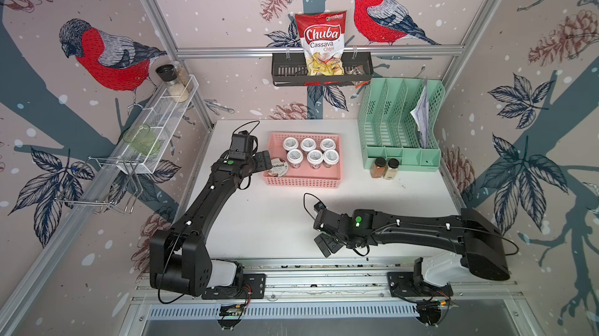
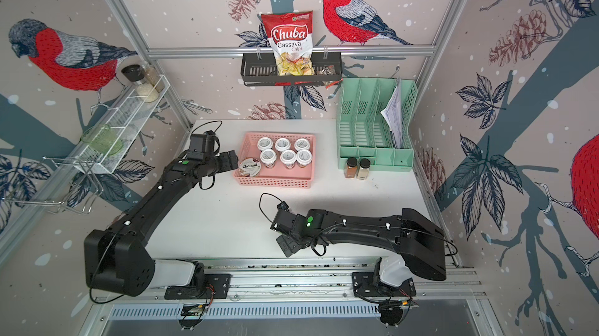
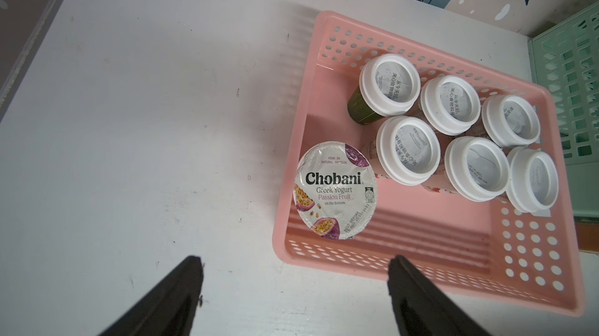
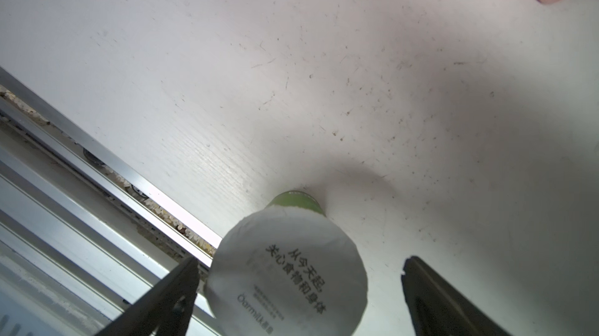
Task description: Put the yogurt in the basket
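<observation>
In the right wrist view a yogurt cup (image 4: 287,273) with a white printed foil lid and a green side stands upright on the table near its front edge. My right gripper is open, its fingers on either side of the lid and apart from it. The arm hides that cup in both top views. The pink basket (image 1: 304,181) holds several white-lidded cups (image 3: 408,150) and a larger Chobani yogurt (image 3: 335,190) in its near left corner. Open and empty, my left gripper hovers by the basket's left end.
A green file organizer (image 1: 402,160) stands at the back right, with two spice jars (image 2: 357,168) before it. A chip bag (image 1: 322,42) sits in a dark wall shelf. The table's front left is clear.
</observation>
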